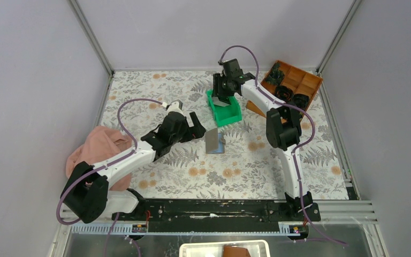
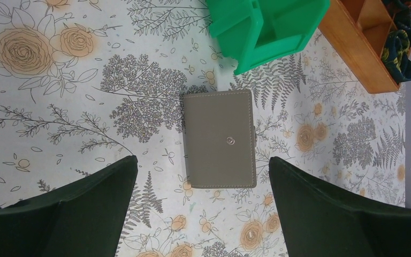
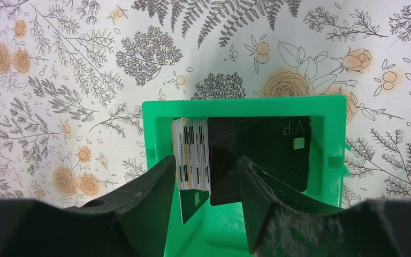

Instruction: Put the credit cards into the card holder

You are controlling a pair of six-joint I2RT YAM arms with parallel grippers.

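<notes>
A green bin (image 3: 244,105) holds a row of cards on edge (image 3: 191,152) at its left and a dark card marked VIP (image 3: 259,150) beside them. My right gripper hangs over them, fingers apart, part open; nothing clearly sits between its fingertips. The grey-brown card holder (image 2: 219,139) lies on the floral surface below the bin, also in the top view (image 1: 212,141). My left gripper stands open just left of the holder, toward its back, empty.
A wooden compartment box (image 1: 302,80) with dark cloths stands at the back right. A pink cloth (image 1: 96,144) lies at the left. The front of the mat is mostly clear.
</notes>
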